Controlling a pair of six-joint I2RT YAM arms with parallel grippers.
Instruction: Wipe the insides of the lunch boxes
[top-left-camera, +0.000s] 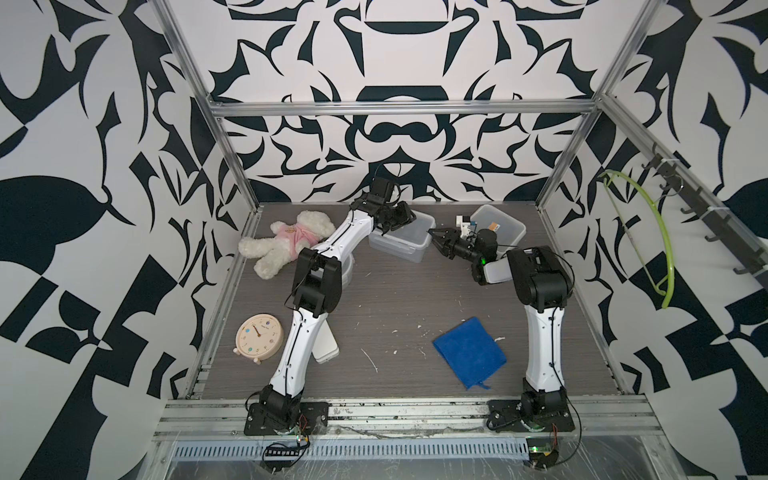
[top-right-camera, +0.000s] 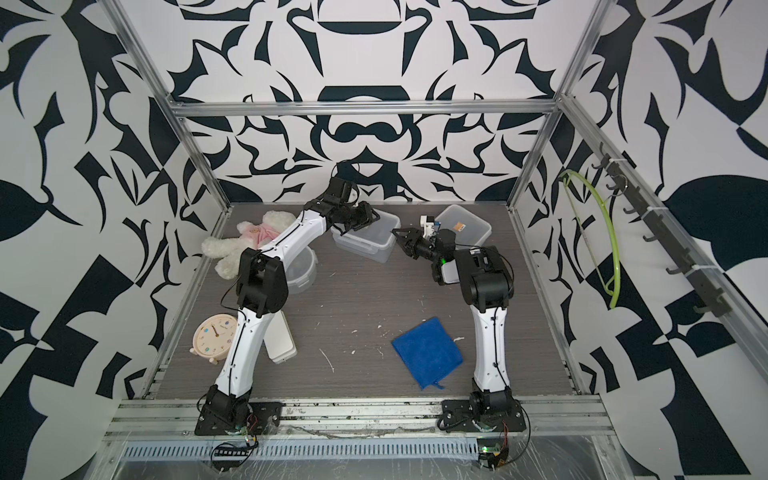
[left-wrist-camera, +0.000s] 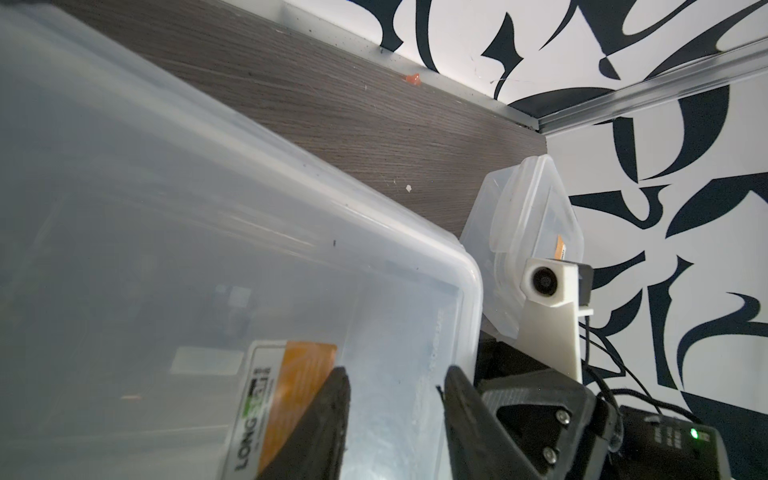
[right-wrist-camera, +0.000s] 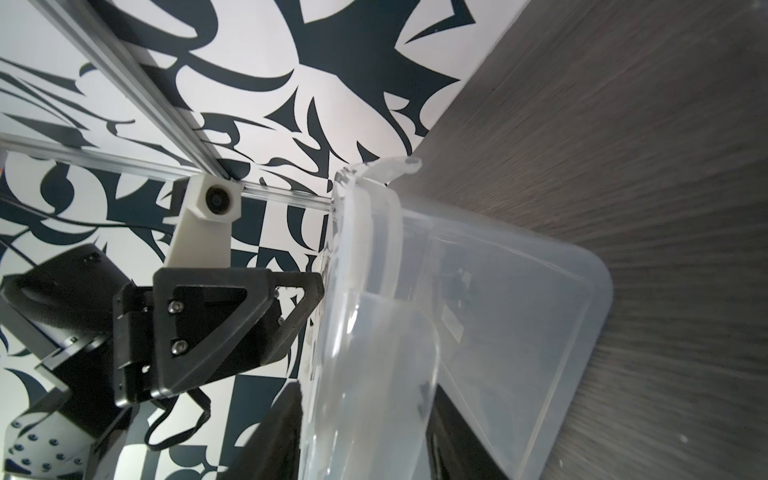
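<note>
A clear rectangular lunch box stands at the back middle of the table. My left gripper is over its left part, fingers apart, with the box's closed lid and orange label below. From the right, my right gripper points at the box's right end; its fingers are spread and the clear end wall shows between them, contact unclear. Another clear box sits at the back right, partly behind my right arm. A blue cloth lies flat at the front right, away from both grippers.
A round clear container is partly hidden by my left arm. The plush bear lies back left, with a clock and a white case farther forward. The middle of the table is mostly clear.
</note>
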